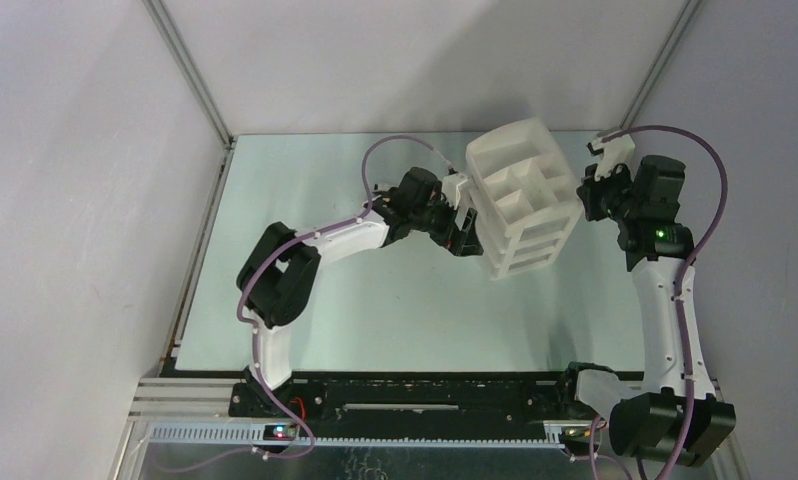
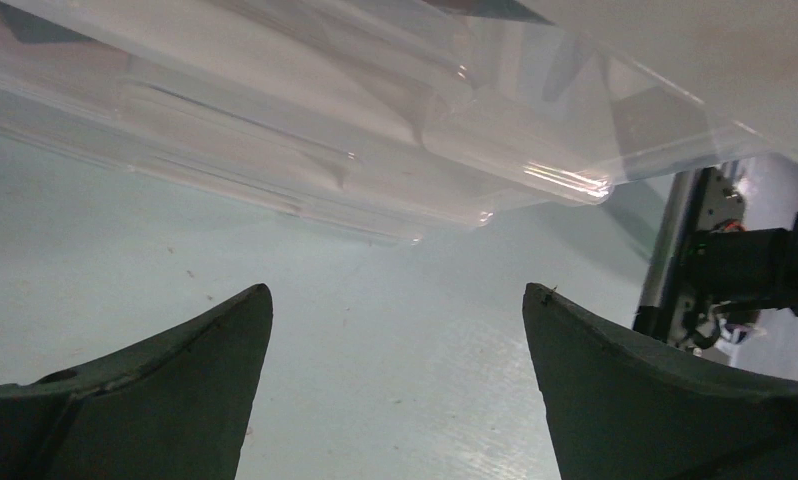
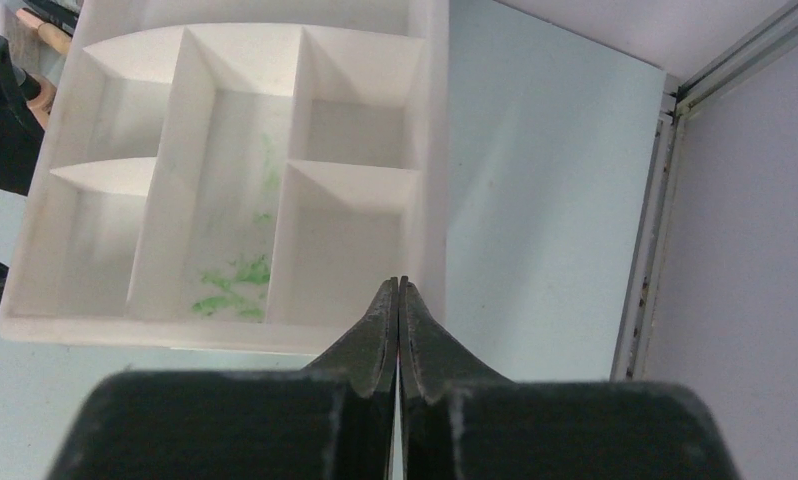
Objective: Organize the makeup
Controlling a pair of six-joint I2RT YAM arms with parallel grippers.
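A white plastic organizer (image 1: 520,230) with compartments on top (image 3: 215,190) and levels below stands at the back right of the table. My left gripper (image 1: 466,238) is low at its left side, open; in the left wrist view its empty fingers face the clear plastic levels (image 2: 305,110). My right gripper (image 1: 586,198) is just right of the organizer's top. In the right wrist view its fingertips (image 3: 385,320) are close together over the organizer's edge, with nothing visible between them. Some small wooden-looking items (image 3: 55,35) lie left of the organizer, mostly hidden by the left arm.
The table (image 1: 425,310) is clear across the front and left. Walls border it at the back and right, close to the right arm. The top compartments appear empty apart from a green smear in the middle one.
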